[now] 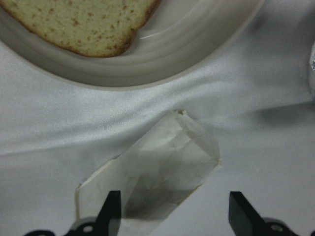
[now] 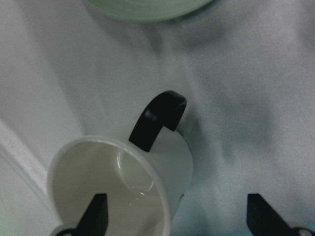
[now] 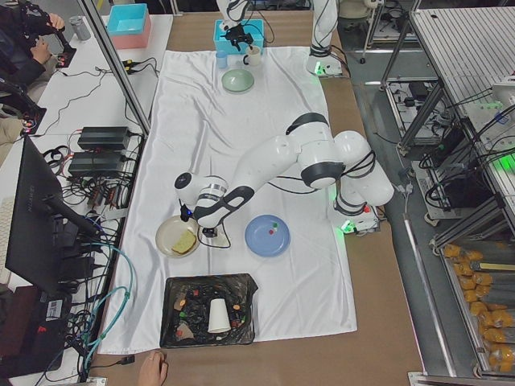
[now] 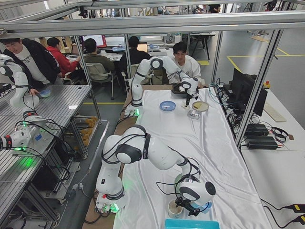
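In the left wrist view a flattened paper wrapper (image 1: 147, 172) lies on the cloth below a beige plate (image 1: 197, 54) holding a bread slice (image 1: 83, 24). My left gripper hangs open above the wrapper. In the right wrist view a white mug (image 2: 167, 177) with a black handle (image 2: 157, 113) sits beneath my right gripper, which is open over the mug's rim side. A green plate (image 2: 147, 10) is beyond it.
A blue plate (image 3: 268, 245) and a black bin (image 3: 173, 322) with a paper cup and scraps share the near table. A blue container (image 4: 190, 224) stands by the mug. The middle cloth is clear.
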